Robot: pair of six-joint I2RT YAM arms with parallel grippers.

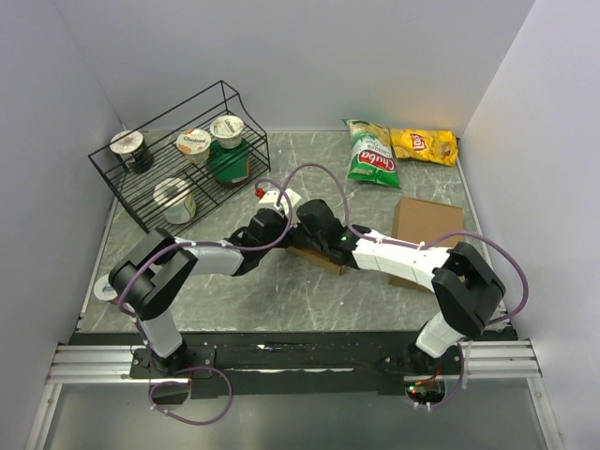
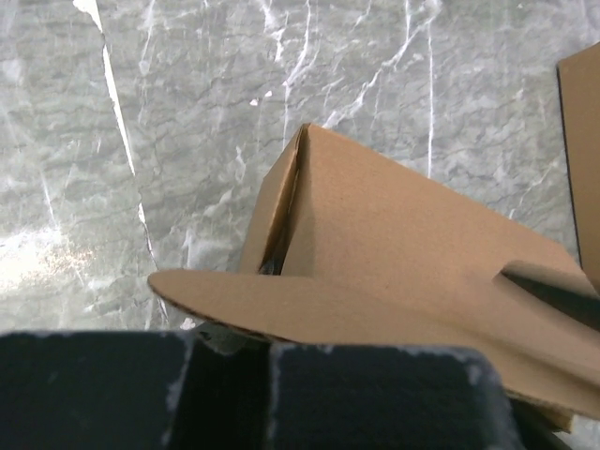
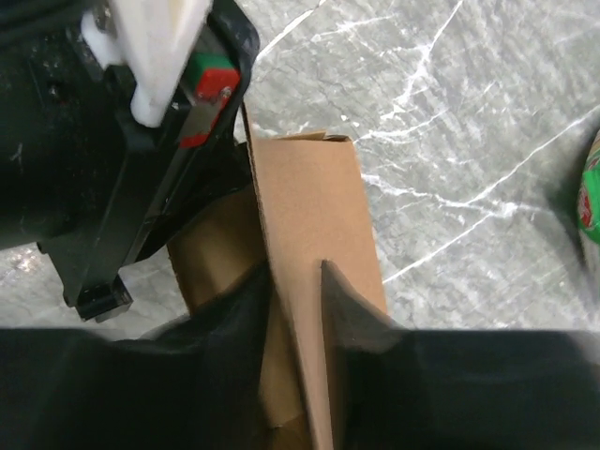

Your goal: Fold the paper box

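The small paper box [image 1: 319, 259] sits at mid table, mostly hidden under both grippers in the top view. In the left wrist view its folded panel [image 2: 394, 216] and a long flap [image 2: 281, 305] lie just beyond my left gripper, which is shut; whether it pinches cardboard is unclear. My right gripper is part open, its blurred fingers either side of an upright cardboard edge [image 3: 281, 272], with the left gripper's body close beside it.
A larger cardboard piece [image 1: 431, 220] lies at the right. Chip bags [image 1: 375, 150] are at the back, a wire rack [image 1: 211, 187] with tubs at back left. The front table is clear except for a white-lidded tub at the far left.
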